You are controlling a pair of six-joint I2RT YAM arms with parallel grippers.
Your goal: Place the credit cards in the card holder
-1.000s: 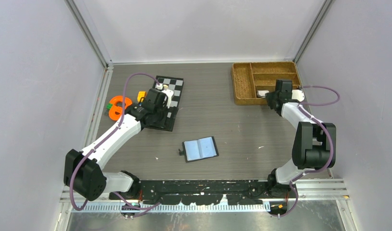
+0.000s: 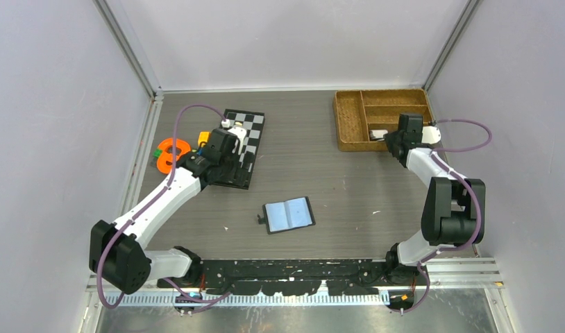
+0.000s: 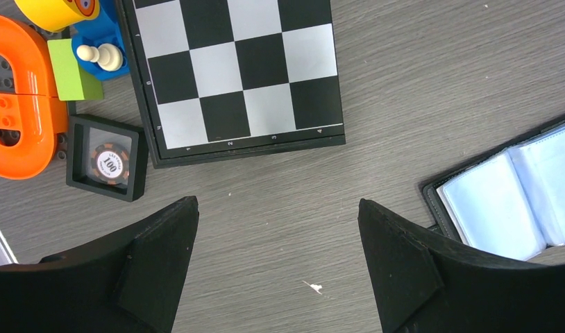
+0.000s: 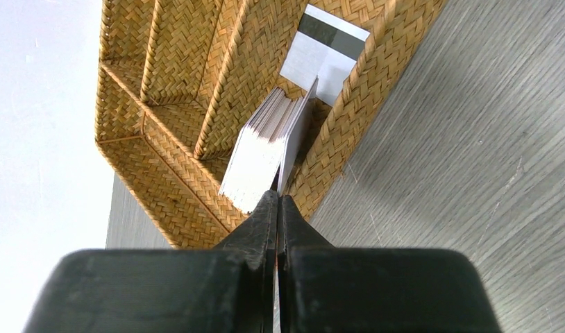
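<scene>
In the right wrist view, a stack of white credit cards [image 4: 255, 161] stands on edge in a compartment of the woven basket [image 4: 335, 149]. One card [image 4: 297, 135] leans apart from the stack; its near edge meets the tips of my right gripper, which is shut with that thin edge between them. Another card [image 4: 325, 52] with a dark stripe lies flat on the compartment's floor, just beyond the stack. The open card holder [image 2: 289, 214], with pale-blue sleeves and a black cover, lies on the table at the front middle. My left gripper is open and empty over bare table.
A chessboard [image 2: 248, 149] lies under the left arm. Beside it are orange toy pieces [image 3: 30, 90], a green block [image 3: 75, 69] and a small black case [image 3: 107, 156] with a poker chip. The table between basket and card holder is clear.
The left arm has shifted slightly to the left and stopped. My right gripper has moved only a little at the basket. The card holder has stayed in place.
</scene>
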